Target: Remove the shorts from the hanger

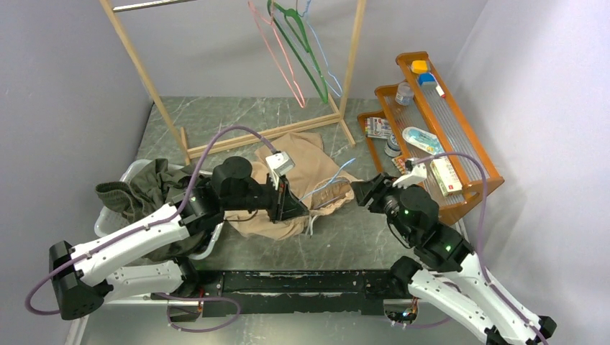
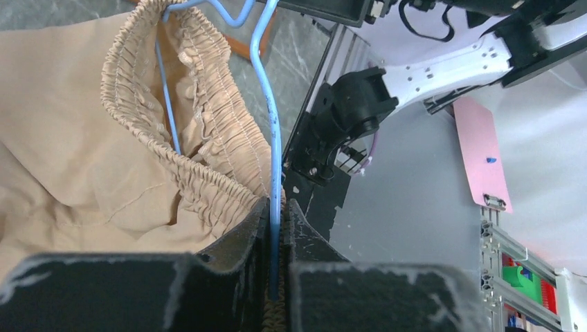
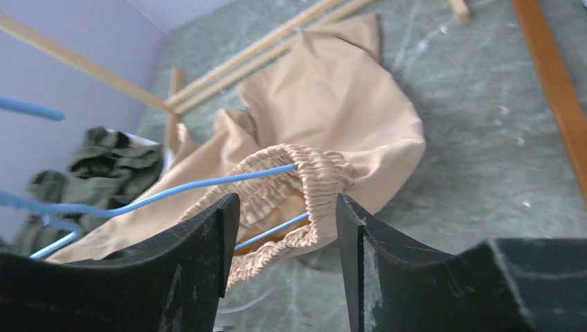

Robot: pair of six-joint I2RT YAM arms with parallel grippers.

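Observation:
Beige shorts [image 1: 277, 223] lie spread on the floor, their gathered waistband open around a light blue hanger [image 1: 345, 165]. My left gripper is shut on the hanger and waistband fabric at the waistband's near end. My right gripper is open just right of the waistband, which shows between and beyond its fingers in the right wrist view, with the hanger's hook end reaching off to the left there.
A crate [image 1: 115, 221] of dark green clothes stands left. A wooden rack [image 1: 342, 133] with pink, green and blue hangers is behind. A wooden shelf [image 1: 467, 188] with small items stands right.

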